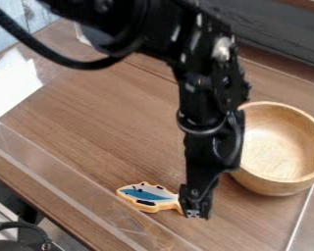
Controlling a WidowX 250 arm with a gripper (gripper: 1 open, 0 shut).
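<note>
A flat fish-shaped toy (146, 197) with a blue body and pale orange edge lies on the wooden table near the lower middle. My black gripper (196, 206) hangs down at the toy's tail end, hiding part of it; it looks open, though its fingers are hard to make out. To its right stands an empty light wooden bowl (278, 147).
The wooden table (87, 118) is mostly clear to the left. Clear strips cross its front-left part. A white sheet (8, 83) is at the left edge, and a grey panel runs along the back.
</note>
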